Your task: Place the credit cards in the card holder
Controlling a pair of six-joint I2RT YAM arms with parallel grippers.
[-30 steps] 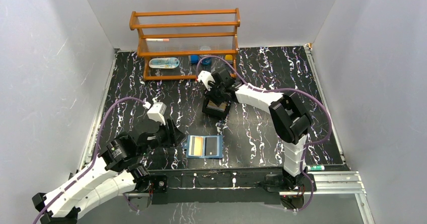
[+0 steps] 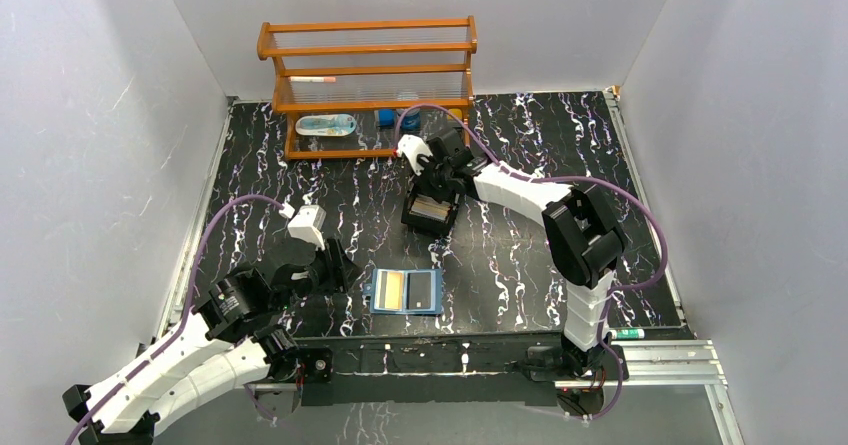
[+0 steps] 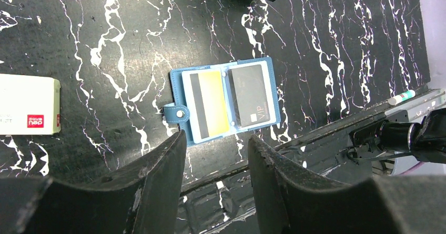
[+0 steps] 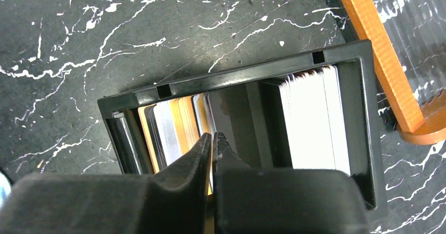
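The blue card holder [image 3: 227, 100] lies unfolded on the table, with a yellow card [image 3: 210, 103] in its left side and a dark grey card [image 3: 251, 95] in its right. My left gripper is to the left of the holder, its fingers apart and nothing between them. In the right wrist view, a black box [image 4: 236, 76] holds a row of cards on edge, coloured ones [image 4: 173, 126] on the left and white ones [image 4: 315, 121] on the right. My right gripper reaches the coloured row, its fingers nearly together; whether they grip a card cannot be told.
A wooden rack [image 2: 370, 105] with several items stands behind the black box. A pale box [image 3: 27, 104] lies left of the holder. A green-white tube [image 2: 627, 333] rests at the front right edge. The right side of the table is crossed by my right arm.
My right gripper has shifted slightly back and to the right over the black box, baring more of its cards. The left arm has drawn slightly left; the card holder stays put.
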